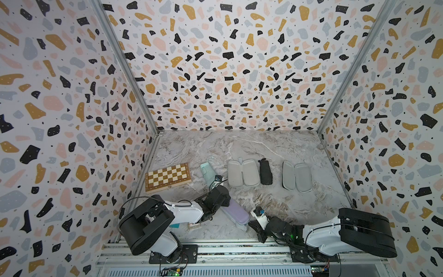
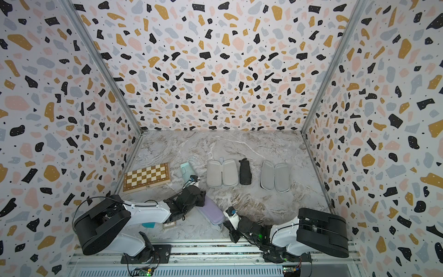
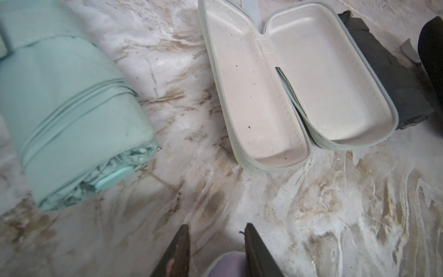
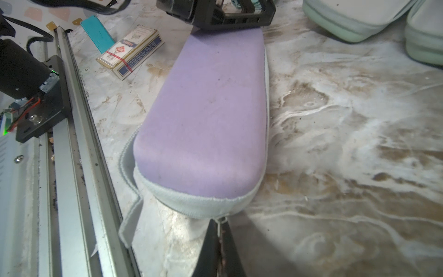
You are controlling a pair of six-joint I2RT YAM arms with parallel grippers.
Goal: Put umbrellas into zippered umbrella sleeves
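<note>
A closed purple sleeve (image 4: 207,106) with a pale zipper edge lies on the table, its strap loose at one side. Across its far end is my left gripper, shut on the sleeve, whose purple end peeks between the fingers. My right gripper is shut at the near end, its tips at the small zipper pull; only the thin pull shows there. A mint umbrella (image 3: 83,110) lies rolled at the left. An open pale sleeve (image 3: 332,73) and a black umbrella (image 3: 392,69) lie side by side; another open sleeve (image 1: 296,176) is farther right.
A chessboard (image 1: 168,177) lies at the left. Near the left arm lie a small card box (image 4: 131,50) and a teal item (image 4: 97,33). A metal rail (image 4: 87,138) runs along the front edge. The back of the table is clear.
</note>
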